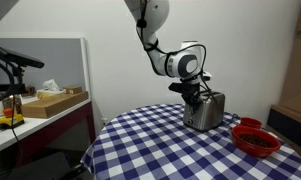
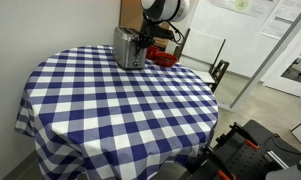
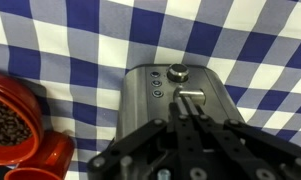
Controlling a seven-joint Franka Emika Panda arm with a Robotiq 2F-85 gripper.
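Note:
A silver toaster (image 1: 205,112) stands upright on the checked tablecloth. In the wrist view its end panel carries a dark knob (image 3: 177,73), a column of small buttons (image 3: 157,83) and a pale lever (image 3: 194,96). My gripper is shut right by the lever, with nothing visible between its fingers. Whether the fingertips touch the lever, I cannot tell. From the other side, the gripper (image 2: 141,48) shows at the toaster's right end. The gripper hides much of the toaster's top in the wrist view.
Beside the toaster sits a red bowl (image 1: 254,140) of dark beans, with a red cup (image 3: 55,153) close to it. Another red container (image 2: 165,60) is partly visible behind. Most of the tablecloth (image 2: 120,110) is bare.

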